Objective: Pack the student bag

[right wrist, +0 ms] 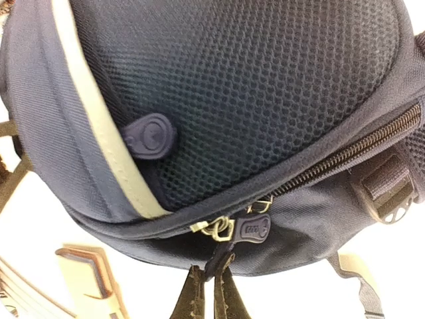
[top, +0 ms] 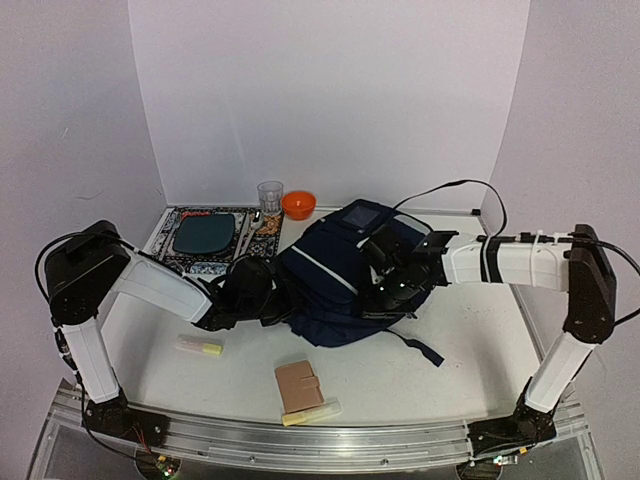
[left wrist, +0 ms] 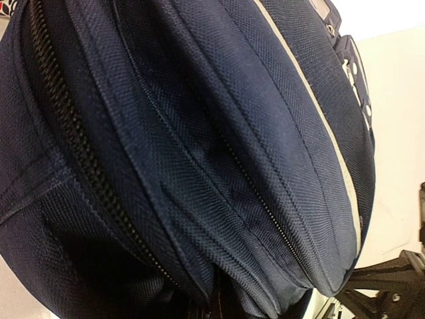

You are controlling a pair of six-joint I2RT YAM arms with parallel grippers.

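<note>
A navy backpack (top: 330, 255) with a pale stripe lies on the table between both arms. At its left side my left gripper (top: 284, 303) is shut on a fold of its fabric; the fingertips are mostly buried in the cloth in the left wrist view. My right gripper is shut on a dark zipper pull (right wrist: 219, 258) at the backpack's lower edge. A second zipper pull (right wrist: 254, 228) hangs beside it, and a stretch of zipper (right wrist: 352, 146) runs up to the right. A brown notebook (top: 298, 386) lies in front of the backpack.
Two clear, yellow-ended items lie in front: one (top: 312, 413) by the notebook, another (top: 200, 345) at left. At the back left are a patterned mat (top: 266, 245) with a dark plate (top: 204, 234) and cutlery, a glass (top: 270, 196) and an orange bowl (top: 298, 205). The table's front right is clear.
</note>
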